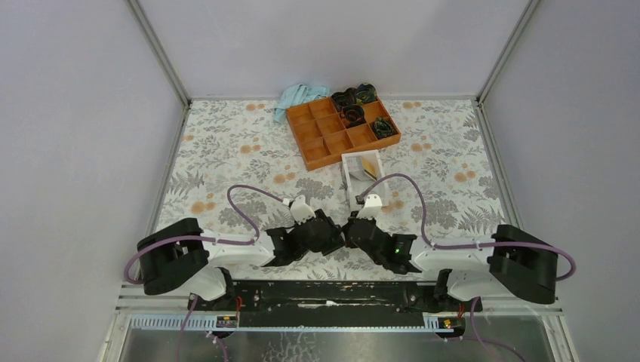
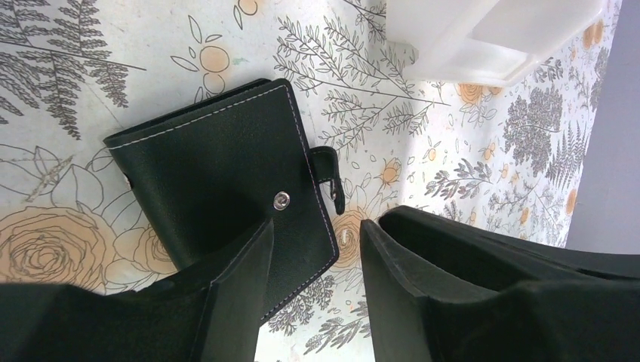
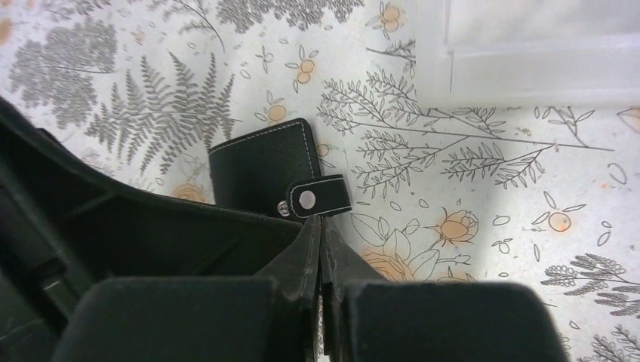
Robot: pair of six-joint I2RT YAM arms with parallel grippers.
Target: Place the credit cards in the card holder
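Observation:
A black leather card holder (image 2: pixel 219 181) with pale stitching lies folded on the patterned table. Its strap stands out loose from one side; in the right wrist view the strap (image 3: pixel 321 196) shows a round metal snap. My left gripper is part open over the holder's edge, with nothing seen held between its fingers. My right gripper is shut at the strap's edge; nothing shows between its fingertips. From above, both arms hide the holder almost wholly.
A white tray (image 1: pixel 348 185) with flat pale and yellow items stands just beyond the grippers. Behind it lie a wooden compartment box (image 1: pixel 315 153) with several dark coiled things and a blue cloth (image 1: pixel 300 94). Both table sides are clear.

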